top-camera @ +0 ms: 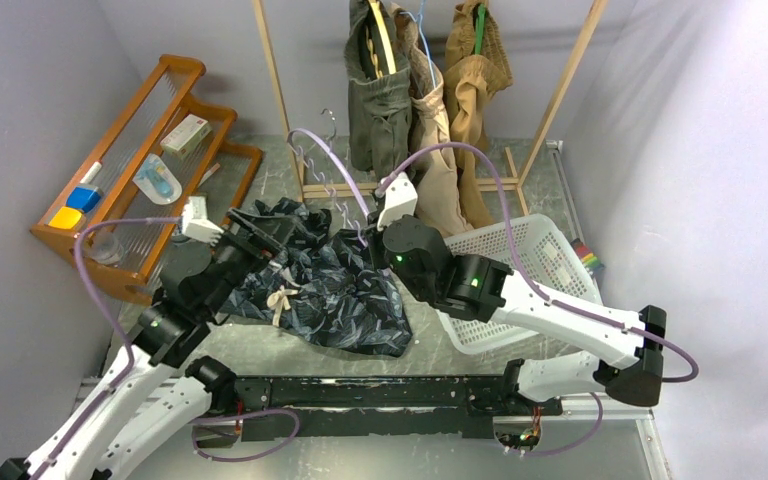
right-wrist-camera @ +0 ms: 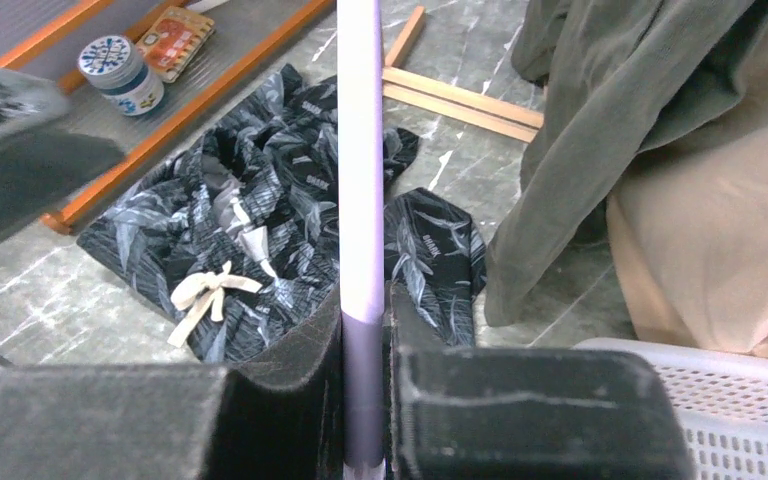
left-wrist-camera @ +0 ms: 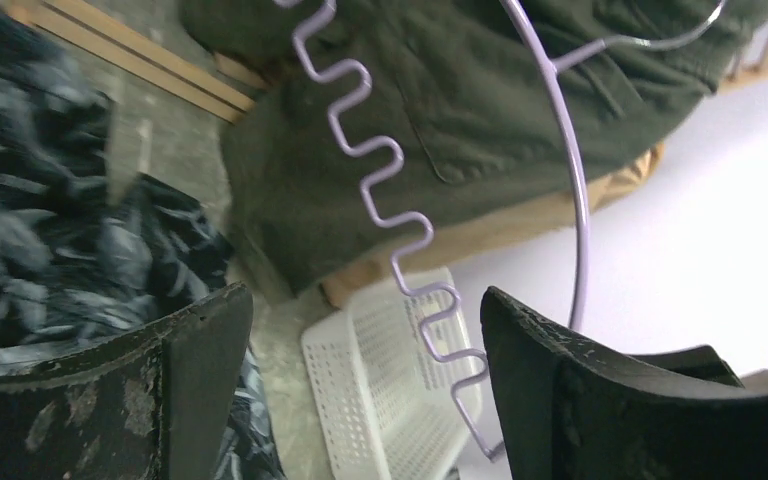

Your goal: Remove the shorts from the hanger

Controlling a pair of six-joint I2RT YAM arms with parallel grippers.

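Observation:
The black leaf-patterned shorts [top-camera: 335, 300] lie crumpled on the floor, their pale drawstring bow [right-wrist-camera: 210, 290] facing up. No part of them hangs from the purple hanger [top-camera: 338, 167]. Clamped on the hanger's bar is my right gripper, shut, holding it above the shorts. The hanger's wavy side and hook show clear in the left wrist view. My left gripper stands part open over the left end of the shorts, its fingers apart with no cloth gripped; the hanger [left-wrist-camera: 572, 170] appears beyond them, apart from the fingers in the top view.
Behind, green, beige and brown trousers [top-camera: 468, 90] hang on a wooden rack [top-camera: 560, 80]. A white basket [top-camera: 480, 338] stands to the right, and a wooden shelf [top-camera: 182, 66] with small items to the left. Bare floor [top-camera: 260, 345] lies in front of the shorts.

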